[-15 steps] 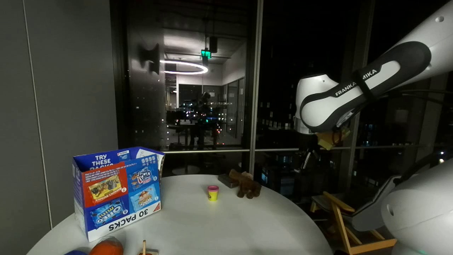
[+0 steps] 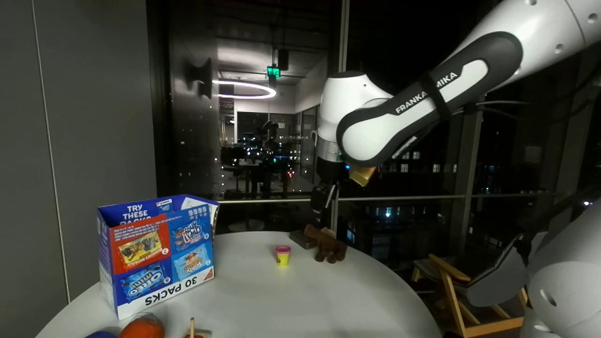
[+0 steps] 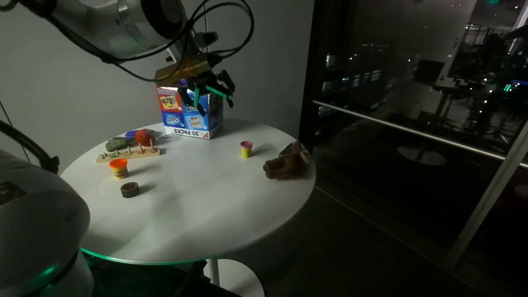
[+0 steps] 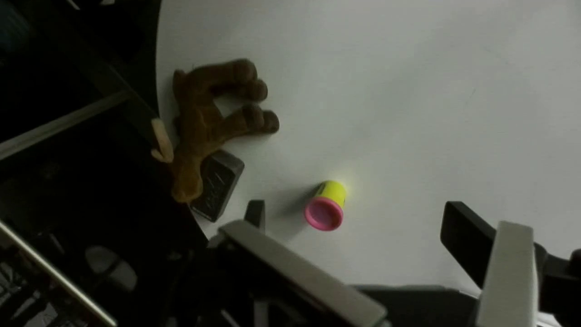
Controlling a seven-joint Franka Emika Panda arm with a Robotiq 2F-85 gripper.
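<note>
My gripper (image 3: pixel 210 103) hangs open above the table, its fingers wide apart in the wrist view with nothing between them. A small yellow tub with a pink lid (image 4: pixel 325 210) stands on the table below and apart from the gripper. Near the table's edge lies a brown plush animal (image 4: pixel 201 122), with a dark block (image 4: pixel 218 185) beside its head. Farther off, an orange-lidded tub (image 3: pixel 119 168) and a dark round ring (image 3: pixel 129 189) sit on the white table (image 3: pixel 208 208).
A tall blue snack box (image 2: pixel 157 253) stands at one side. By it are a wooden peg board (image 3: pixel 129 154), an orange ball (image 3: pixel 144 137) and a green item (image 3: pixel 116 144). The table's middle is clear.
In exterior view 1 the arm and gripper have swung left and slightly upward, from beyond the table's right edge to above the plush. The objects on the table have not moved.
</note>
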